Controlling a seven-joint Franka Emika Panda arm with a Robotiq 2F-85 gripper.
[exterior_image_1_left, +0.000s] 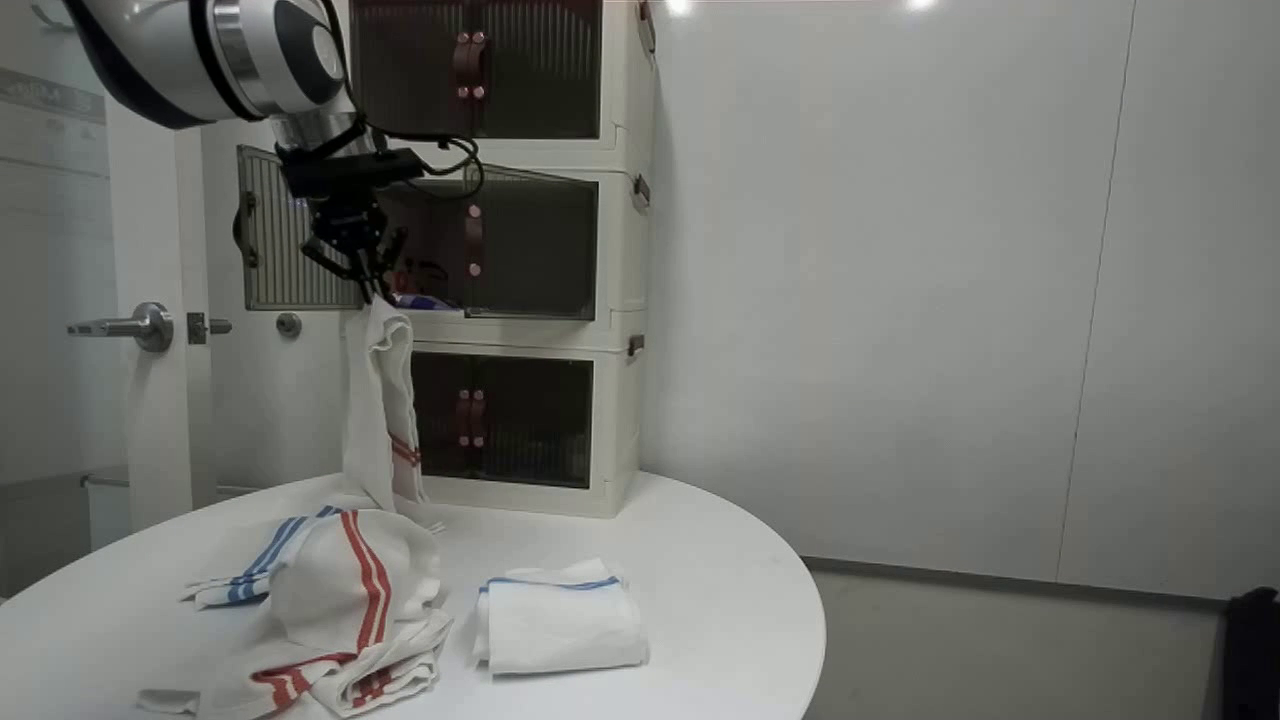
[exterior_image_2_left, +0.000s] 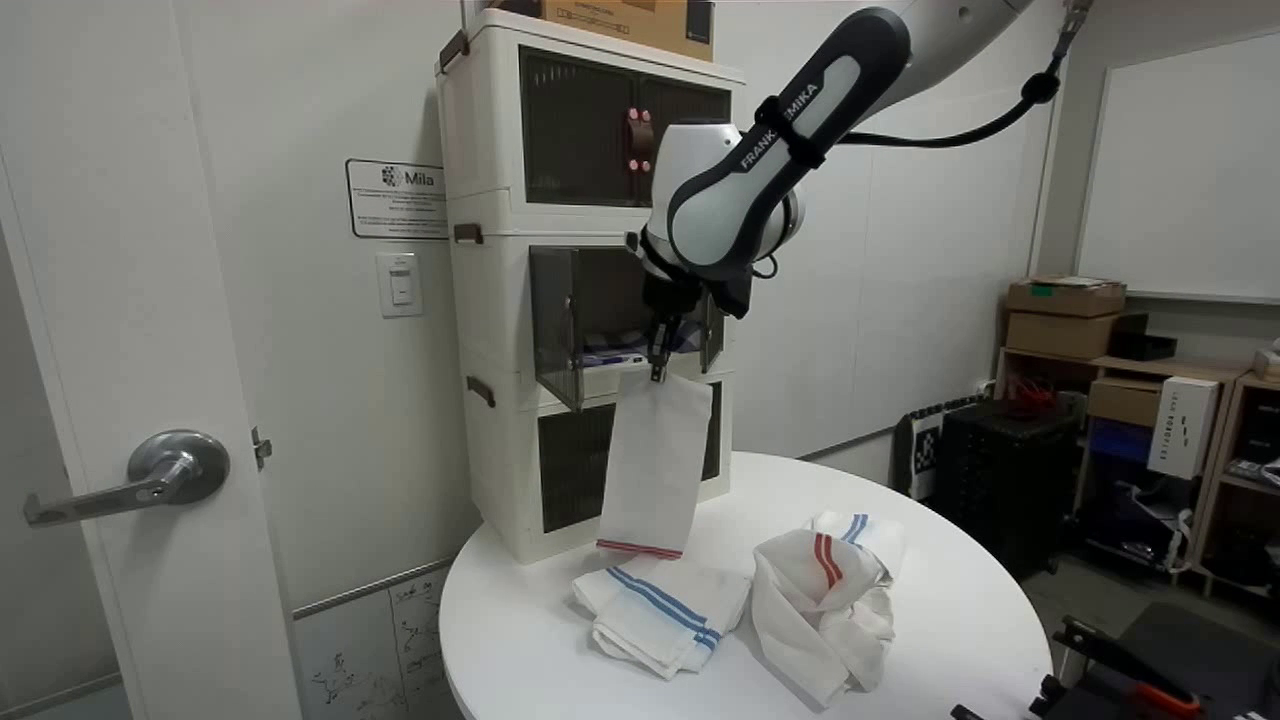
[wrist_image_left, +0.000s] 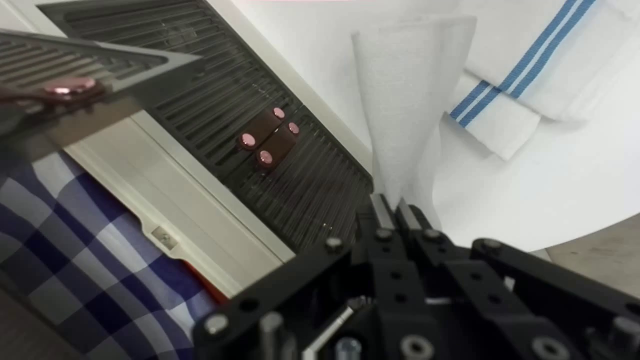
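Observation:
My gripper (exterior_image_1_left: 375, 295) is shut on the top of a white towel (exterior_image_1_left: 379, 396) with red stripes near its lower end. The cloth hangs down in folds, its striped end low over the table in the second exterior view. Seen from the wrist, the held towel (wrist_image_left: 403, 102) drops away from the fingertips (wrist_image_left: 382, 213). On the table are a crumpled red-striped towel (exterior_image_1_left: 348, 588), a folded blue-striped towel (exterior_image_2_left: 666, 606) and another folded towel (exterior_image_1_left: 564, 624) with a blue line.
A stacked cabinet (exterior_image_1_left: 624, 420) stands at the table's back; its middle compartment has its doors (exterior_image_2_left: 555, 324) swung open. Blue-and-white checked cloth (wrist_image_left: 90, 258) lies inside. The far right edge of the round table (exterior_image_1_left: 732, 588) is bare.

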